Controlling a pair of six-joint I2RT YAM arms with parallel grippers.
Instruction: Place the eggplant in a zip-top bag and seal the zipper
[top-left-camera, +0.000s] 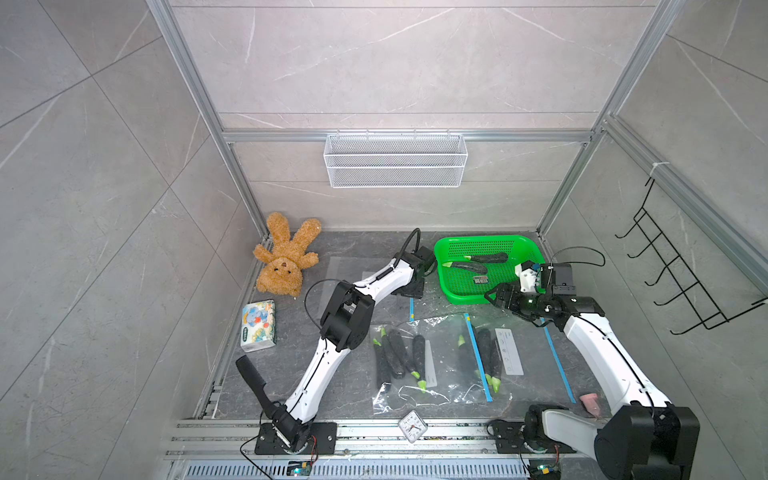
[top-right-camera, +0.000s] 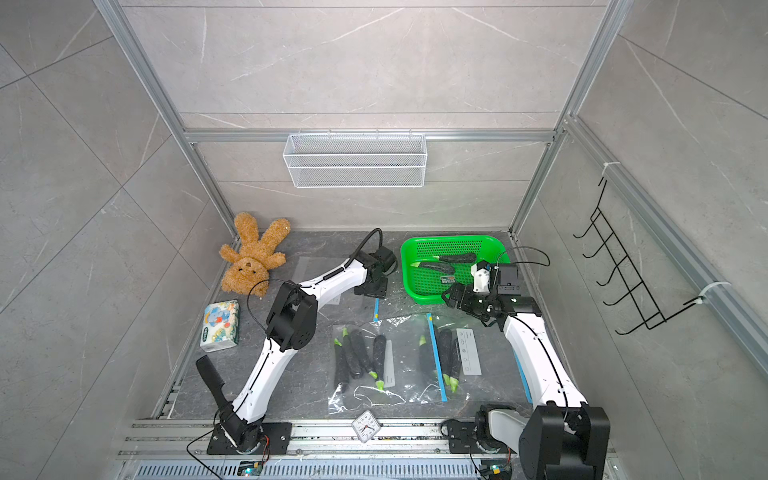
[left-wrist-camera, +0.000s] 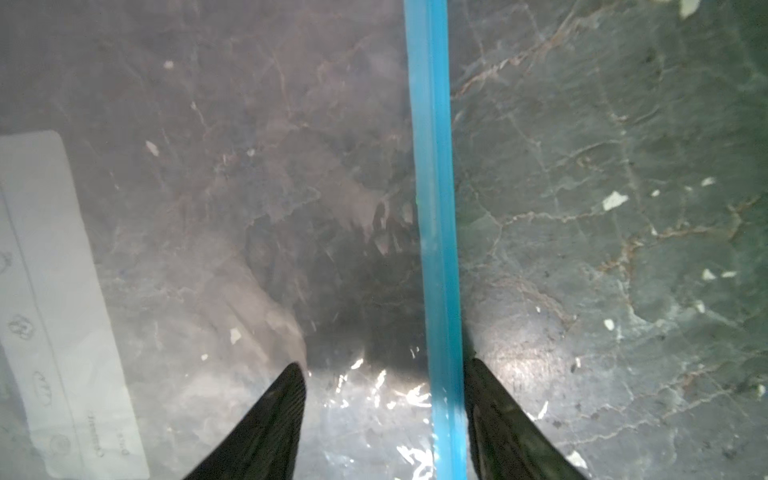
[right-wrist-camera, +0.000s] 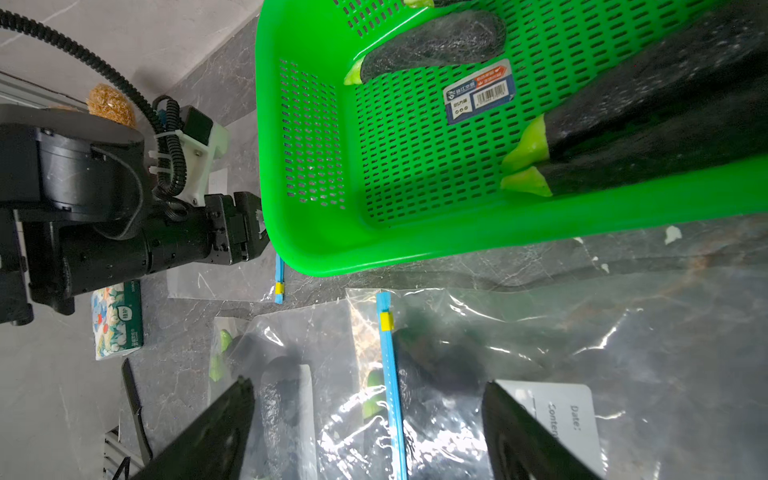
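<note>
Dark eggplants with green stems lie under or in clear bags (top-right-camera: 404, 384) on the front table; others (right-wrist-camera: 432, 46) are in the green basket. My left gripper is over an empty-looking bag behind these, fingers apart, its blue zipper (left-wrist-camera: 436, 200) at the right finger. My right gripper hangs open at the basket's front right, above the bags; the zipper strip (right-wrist-camera: 388, 352) shows between its spread fingers.
The green basket (top-left-camera: 448, 280) fills the back right. A plush rabbit (top-left-camera: 280, 272) and tissue pack (top-left-camera: 258, 328) lie left, a small clock (top-left-camera: 413, 425) at the front rail, a wire rack on the right wall.
</note>
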